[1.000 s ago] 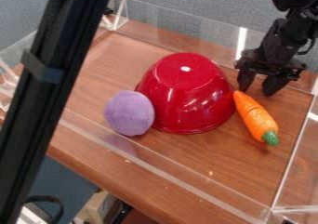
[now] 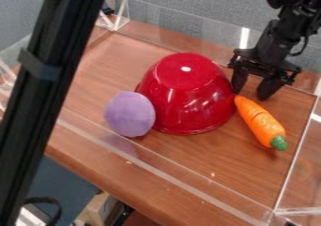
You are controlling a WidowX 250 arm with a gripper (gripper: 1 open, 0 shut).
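Observation:
A red bowl point(image 2: 182, 87) lies upside down on the wooden tray floor. A purple ball point(image 2: 129, 114) sits at its front left. An orange toy carrot point(image 2: 260, 120) with a green top lies right of the bowl, narrow end up against it. My black gripper point(image 2: 257, 80) is low at the back right, just behind the carrot and right of the bowl. Its fingers reach down near the floor; whether they are open or shut is unclear.
Clear plastic walls border the wooden surface point(image 2: 189, 183). The left part and front of the floor are free. A black post crosses the left of the view.
My gripper has shifted slightly left, toward the bowl. The bowl, ball and carrot look almost unchanged.

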